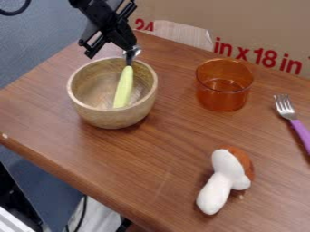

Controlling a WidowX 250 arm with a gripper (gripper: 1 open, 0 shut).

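Note:
A black robot gripper (111, 47) hangs over the back of a beige bowl (94, 107). A pale yellow elongated object (123, 87) lies in the bowl, its upper end reaching up toward a small silvery piece beside the fingertips. Whether the fingers are closed on anything is too small to tell.
An orange transparent cup (224, 85) stands right of the bowl. A fork with a purple handle (295, 129) lies at the right edge. A white and brown mushroom toy (224, 179) lies at the front right. The middle and front left of the table (97, 172) are clear.

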